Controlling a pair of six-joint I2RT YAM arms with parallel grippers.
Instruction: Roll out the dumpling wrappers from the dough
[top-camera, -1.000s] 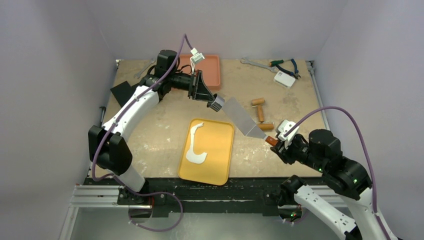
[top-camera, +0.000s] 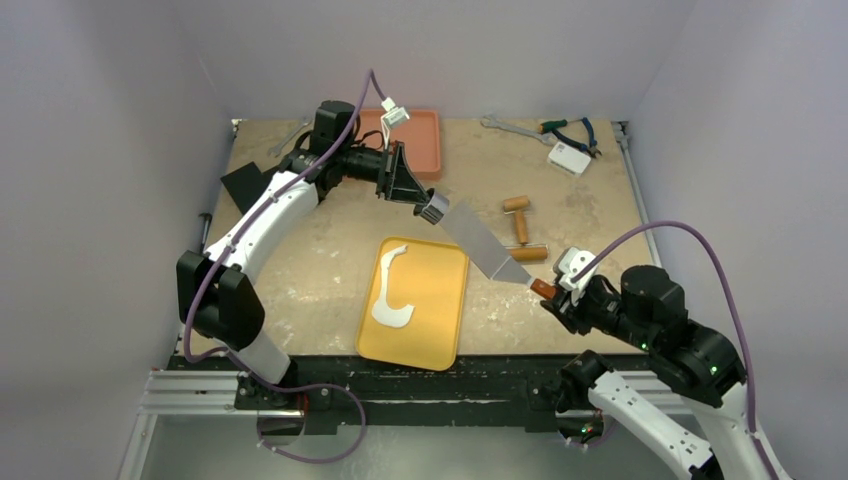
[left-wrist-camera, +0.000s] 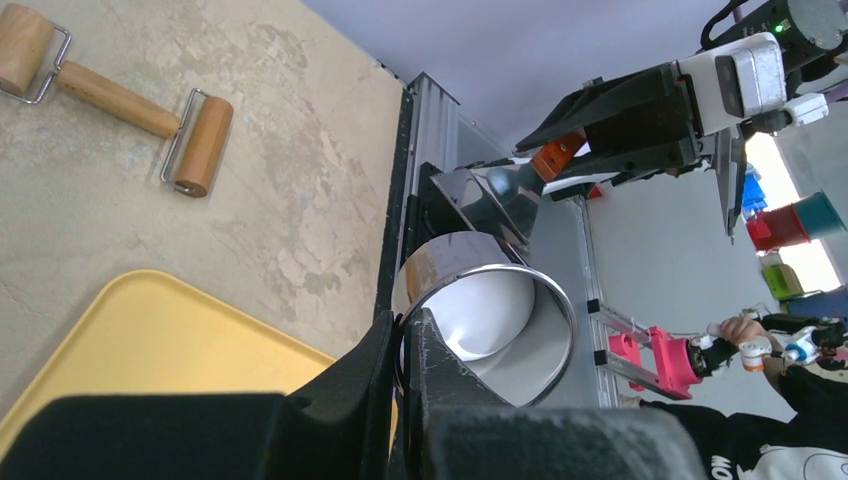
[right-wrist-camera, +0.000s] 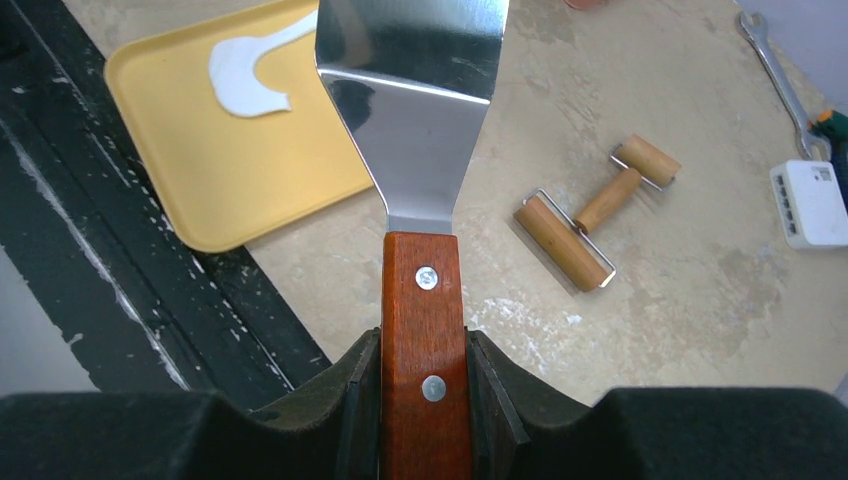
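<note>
My left gripper is shut on the thin rim of a round steel cutter (left-wrist-camera: 545, 360), held in the air over the upper middle of the table. My right gripper is shut on the wooden handle of a scraper (right-wrist-camera: 420, 300), whose broad steel blade (top-camera: 472, 235) points at the cutter. A flattened piece of white dough (top-camera: 393, 310) lies in the yellow tray (top-camera: 430, 340) at the front middle. A wooden double roller (top-camera: 525, 253) lies right of the tray.
A salmon tray (top-camera: 425, 135) stands at the back, partly under the left arm. A wrench (top-camera: 510, 127), pliers (top-camera: 585, 140) and a white box (top-camera: 568, 158) lie at the back right. The table has bare room left of the yellow tray.
My right gripper with the scraper has moved slightly toward the front right since a second ago. The left arm has not visibly moved.
</note>
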